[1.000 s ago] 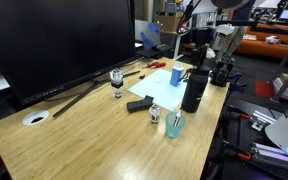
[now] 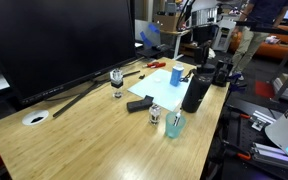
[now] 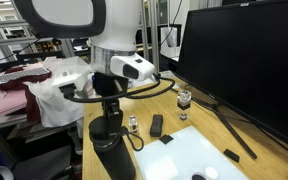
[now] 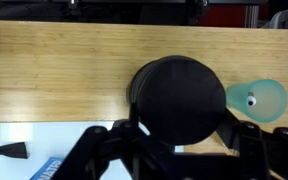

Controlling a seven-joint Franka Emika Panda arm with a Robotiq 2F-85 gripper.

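Observation:
A tall black cylinder stands upright near the right end of the wooden table. My gripper is directly over its top. From above, the wrist view shows the round black top between the dark fingers, which come close to its rim on both sides; whether they touch it cannot be made out. In the second exterior view the black cylinder sits under the white arm, with dark fingers and cables around its upper end.
A teal cup stands close beside the cylinder. White sheets, a blue-and-white bottle, a black block and a small silver-white item lie nearby. A large monitor lines the back; the table's left half is clear.
The arm's hand has shifted slightly up and to the right above the cylinder. The cylinder and the other table items look unmoved.

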